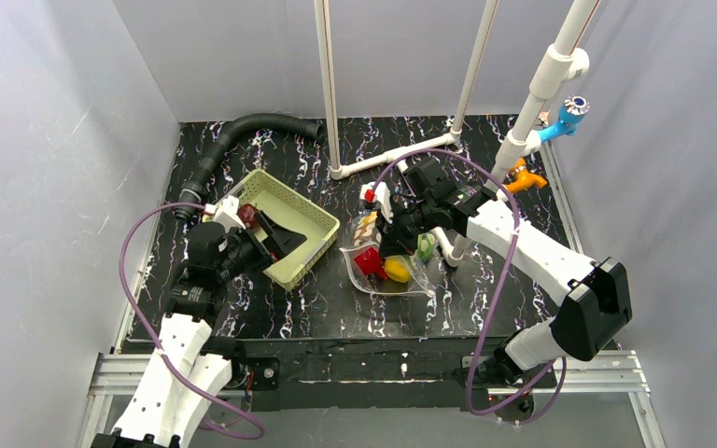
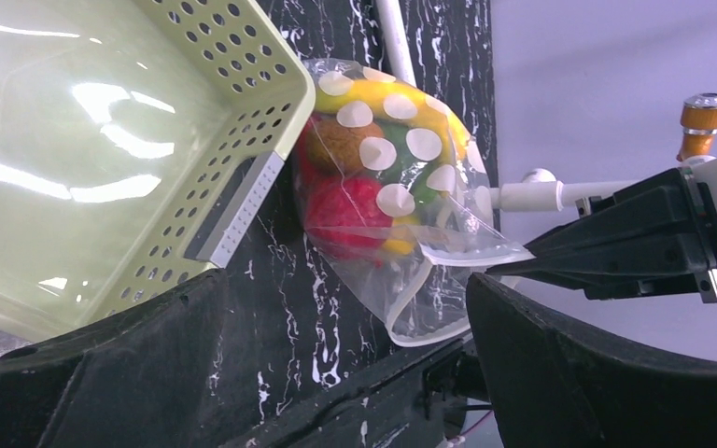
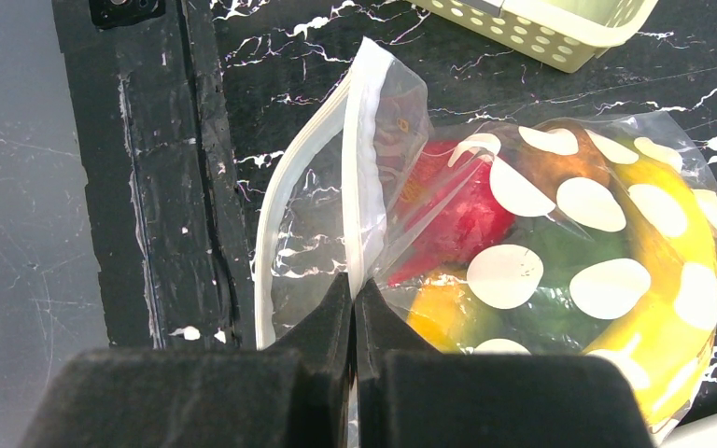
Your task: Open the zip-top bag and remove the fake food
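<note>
A clear zip bag with white dots (image 3: 596, 203) lies on the dark counter, its mouth parted toward the front. Inside it, red food (image 1: 370, 262) and yellow food (image 1: 397, 270) show, with brown and green pieces under the film. My right gripper is shut on one white edge of the bag's mouth and holds it raised. Over the green basket (image 1: 310, 264) hovers my left gripper (image 1: 282, 241), open, with nothing between its wide-spread fingers (image 2: 560, 359). A dark red food piece (image 1: 248, 216) is in the basket's left end, partly hidden by the left arm.
White pipes (image 1: 397, 153) run behind the bag, with a blue valve (image 1: 568, 117) and an orange tap (image 1: 525, 177) at the right. A black hose (image 1: 243, 129) lies at the back left. The front strip of counter is clear.
</note>
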